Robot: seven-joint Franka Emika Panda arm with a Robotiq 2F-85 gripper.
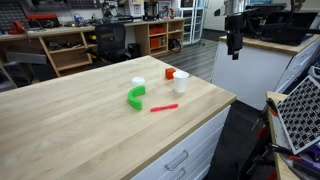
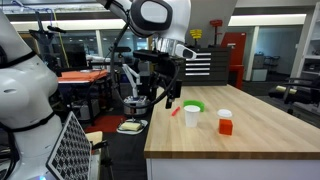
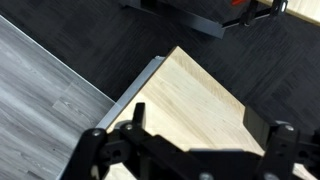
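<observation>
My gripper (image 1: 235, 48) hangs in the air beyond the right end of the wooden table, apart from everything on it. In the wrist view the fingers (image 3: 138, 116) stand wide apart, and between them lies only the bare table corner below. On the table are a white cup (image 1: 180, 79), an orange-red block (image 1: 169, 72), a green curved piece (image 1: 135, 97), a red stick (image 1: 164, 107) and a small white round thing (image 1: 138, 80). From the other side, the block (image 2: 225, 127) appears near the table edge, with the cup (image 2: 192, 116) to its left.
A wooden table (image 1: 70, 120) with much bare surface carries the objects, over white drawers (image 1: 185, 158). A dark crate-like frame (image 1: 300, 115) stands at the right. Dark floor lies past the table's end.
</observation>
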